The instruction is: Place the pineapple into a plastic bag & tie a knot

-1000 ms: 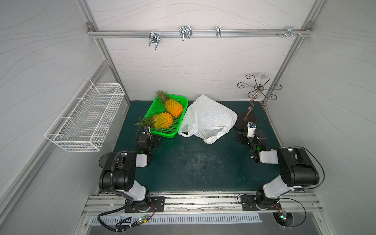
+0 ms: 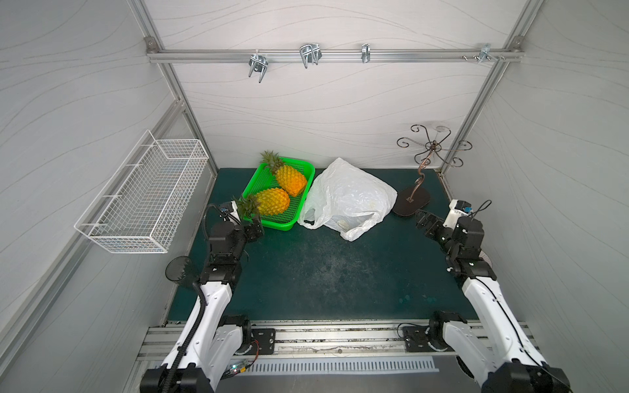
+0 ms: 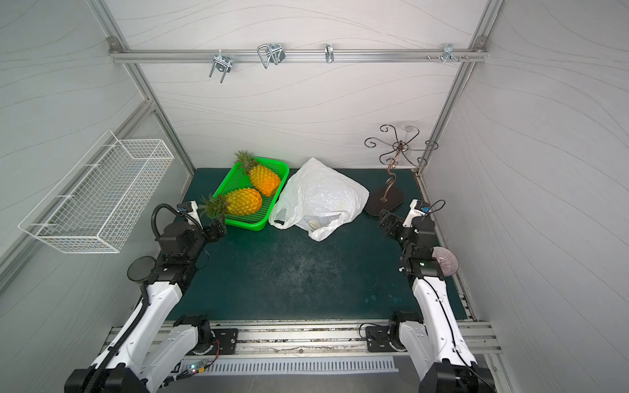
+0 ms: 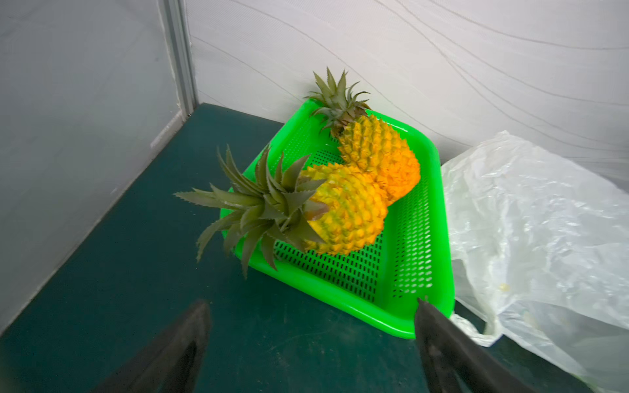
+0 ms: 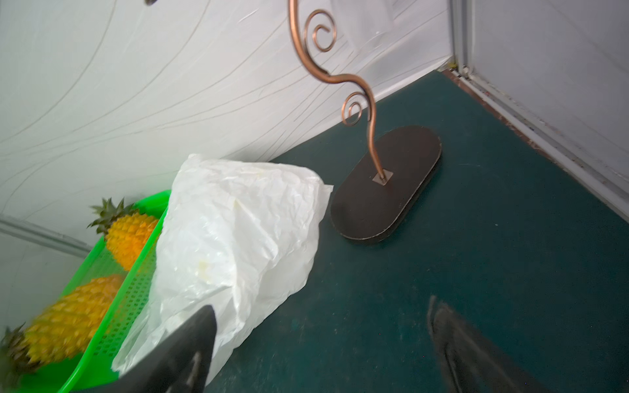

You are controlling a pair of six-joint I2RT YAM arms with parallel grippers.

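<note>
Two yellow-orange pineapples lie in a green basket point(image 4: 426, 262) at the back left. The nearer pineapple point(image 4: 347, 209) points its leaves left over the rim; the other pineapple point(image 4: 376, 150) rests behind it. Right beside the basket a crumpled white plastic bag point(image 2: 350, 193) lies on the mat, its loose mouth edge toward the front. My left gripper is open at the basket's near left side, nothing between its fingers. My right gripper also stands open and empty, to the right of the bag and apart from it.
A copper scroll stand point(image 5: 393, 170) on a dark base occupies the back right. On the left wall hangs a white wire basket point(image 2: 147, 196). Clear green mat point(image 2: 334, 281) spreads across the middle and front.
Both arms have changed from a folded to a stretched-back pose. The right gripper has shifted right, the left slightly left. Pineapples, basket and bag have stayed put.
</note>
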